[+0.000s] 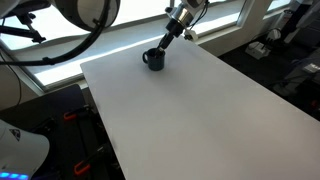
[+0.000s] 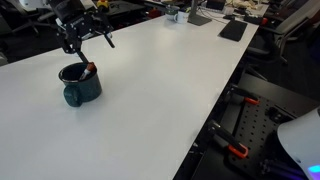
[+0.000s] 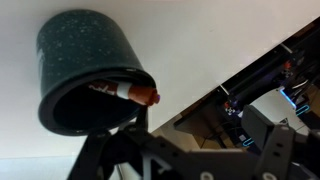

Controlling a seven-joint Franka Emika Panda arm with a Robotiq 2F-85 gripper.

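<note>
A dark green mug stands upright on the white table, its handle toward the front left of exterior view 2. A marker with a red end leans inside it, the tip reaching the rim. My gripper is open just over the mug, its fingers spread wide. One finger comes down close to the mug's mouth, while the other stands off to the side over the table. Nothing is held. Whether that nearer finger touches the rim or the marker, I cannot tell. Exterior view 1 shows the mug beneath the arm.
Most of the white table is bare. Across the table in exterior view 2, a small container and a dark flat object lie near the far edge.
</note>
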